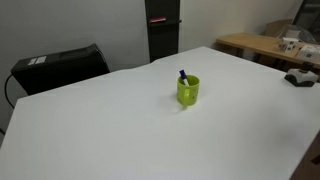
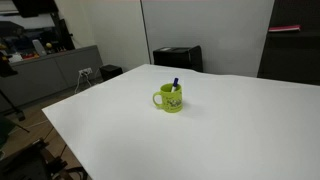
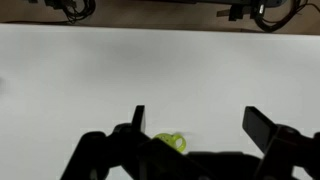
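A lime-green mug [image 1: 187, 94] stands upright on the white table, its handle turned toward the camera in exterior view 1. A marker with a dark blue cap [image 1: 183, 74] leans inside it and sticks out above the rim. Exterior view 2 shows the same mug [image 2: 171, 101], handle to the left, with printing on its side. In the wrist view my gripper is open, its black fingers wide apart and nothing between them. Below, part of the mug [image 3: 177, 140] shows beyond the gripper's dark body, which hides the rest.
The white table [image 2: 230, 130] is bare around the mug. A black case [image 1: 60, 70] stands behind the table's far edge. Dark, blurred equipment [image 2: 30, 160] fills the left edge of exterior view 2. Cables [image 3: 75, 10] lie beyond the table edge in the wrist view.
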